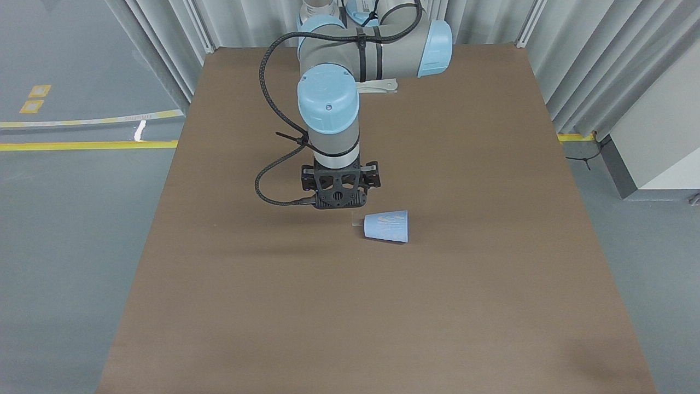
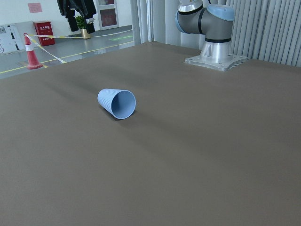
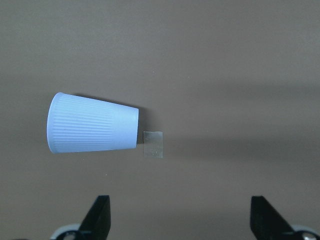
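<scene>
A light blue ribbed cup [image 1: 385,226] [image 2: 109,101] [image 3: 92,123] lies on its side on the brown table [image 1: 367,308], with a small clear square of tape [image 3: 153,144] beside its narrow end. My gripper hangs above the table, close by the cup in the front view and high at the upper left in the left view. In the wrist view its two black fingers stand wide apart with nothing between them, and the cup lies beyond them toward the upper left.
The table [image 2: 155,169] is otherwise clear. The arm's metal base plate [image 2: 200,63] sits at the back, before a pale curtain. A traffic cone [image 2: 32,56] and barrier tape stand on the floor off the table.
</scene>
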